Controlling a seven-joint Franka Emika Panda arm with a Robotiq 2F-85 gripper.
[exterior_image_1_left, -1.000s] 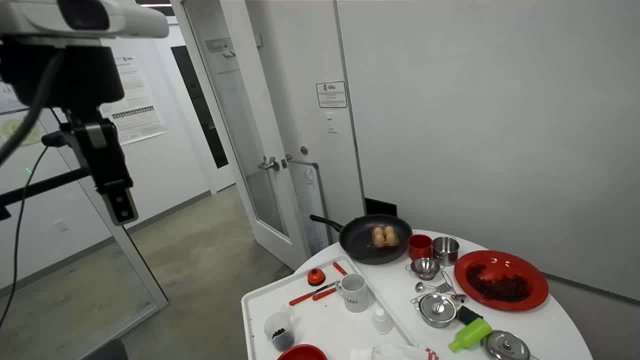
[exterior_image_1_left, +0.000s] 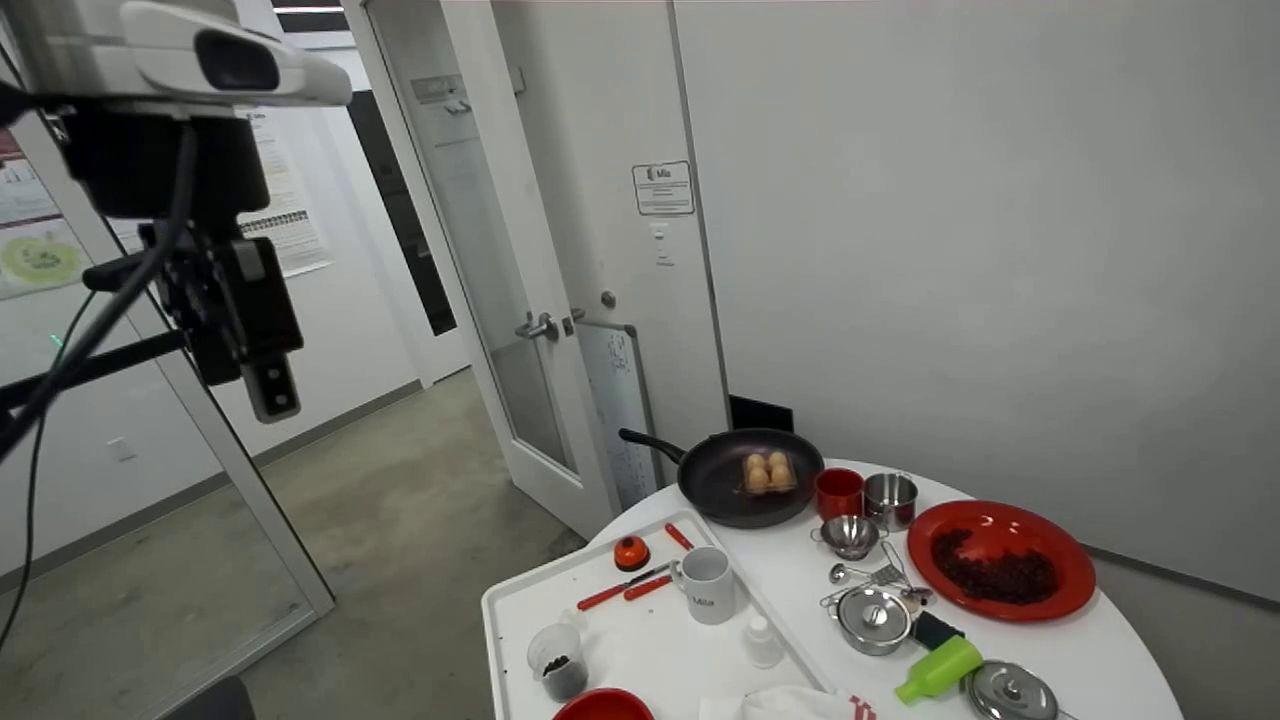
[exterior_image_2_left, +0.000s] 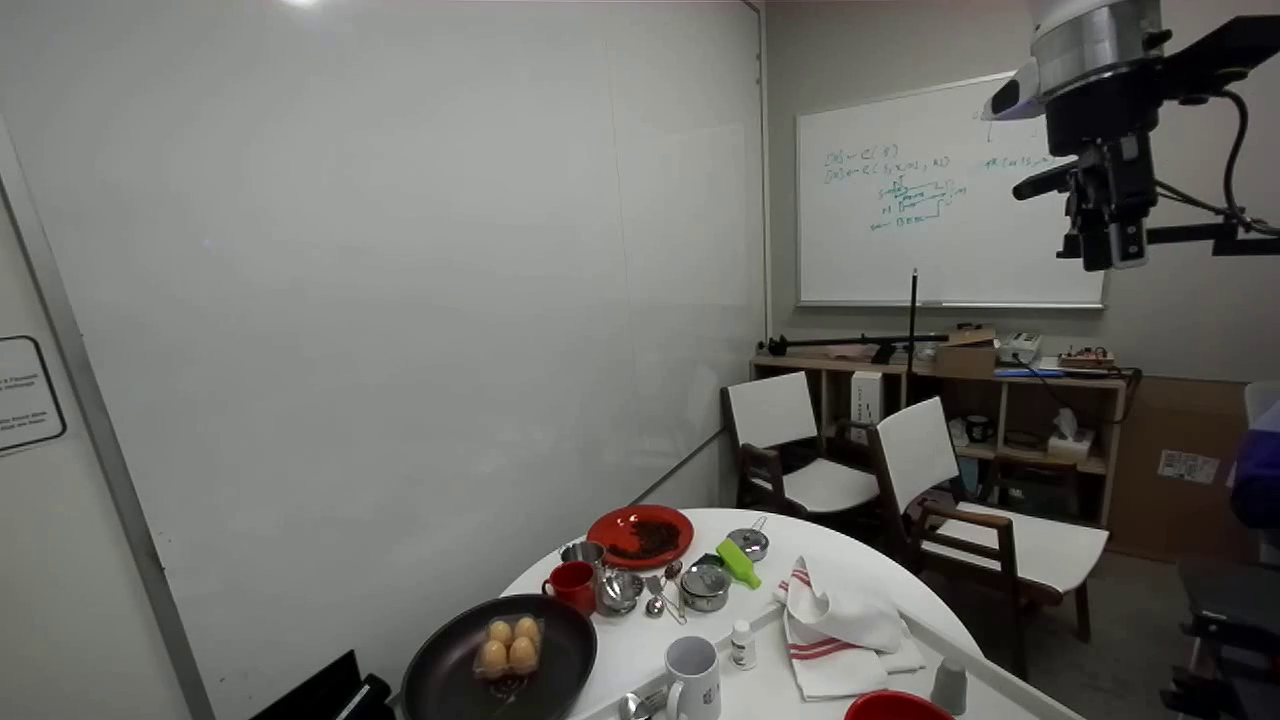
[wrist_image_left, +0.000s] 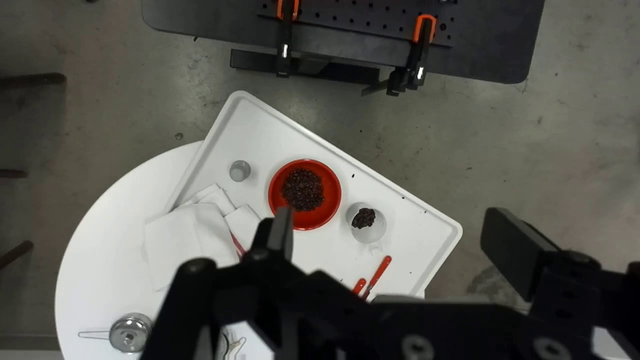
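Note:
High above the table, my gripper stands open, its two dark fingers wide apart with nothing between them. In exterior view 2 the gripper (exterior_image_2_left: 1110, 246) hangs at the upper right, well clear of everything. Below it in the wrist view, a red bowl (wrist_image_left: 331, 191) holds dark beans on the white tray (wrist_image_left: 414, 207). Beside the bowl is a clear cup (wrist_image_left: 376, 231) with a few dark beans in it. A white mug (exterior_image_1_left: 710, 588) stands upright on the tray in exterior view 1, near red-handled utensils (exterior_image_1_left: 624, 588).
A black pan (exterior_image_1_left: 732, 502) carries packed eggs (exterior_image_1_left: 770, 473). A red plate (exterior_image_1_left: 1068, 562) with dark contents, a steel pot (exterior_image_1_left: 873, 620), a green bottle (exterior_image_1_left: 942, 670) and a red mug (exterior_image_1_left: 839, 493) crowd the round table. A white towel (wrist_image_left: 189, 237) overlaps the tray.
In exterior view 1 my arm has moved slightly to the right, and the visible fingertip sits a little higher. The objects on the table have not moved.

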